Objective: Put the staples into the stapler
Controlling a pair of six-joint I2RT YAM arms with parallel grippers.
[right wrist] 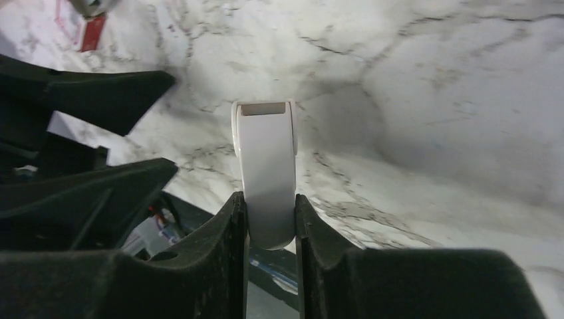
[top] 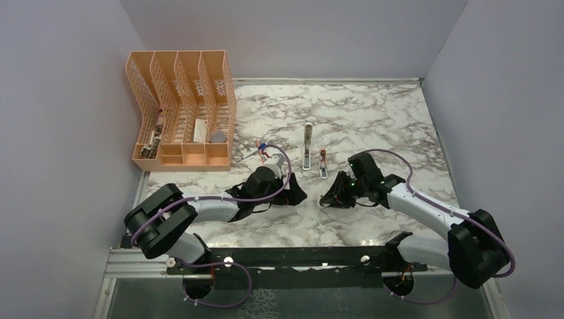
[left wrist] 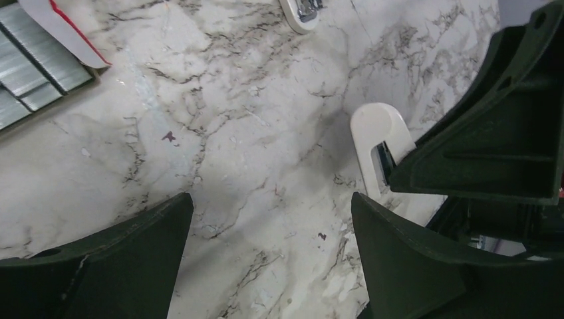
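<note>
The small white stapler point(right wrist: 267, 163) is pinched between the fingertips of my right gripper. In the left wrist view this stapler point(left wrist: 382, 129) appears at the right, its slotted underside showing, partly covered by the right gripper's dark finger. My left gripper stands open over bare marble, with nothing between its fingers. The staples point(left wrist: 30, 60) lie in rows in an open box, cut off at the upper left of that view. From above, the two grippers face each other near the front of the table, the left one point(top: 296, 191) just left of the stapler.
A long stapler point(top: 307, 147) and a shorter one point(top: 323, 164) lie behind the grippers, parallel to each other. An orange rack point(top: 194, 159) stands at the back left. Right and rear parts of the marble table are clear.
</note>
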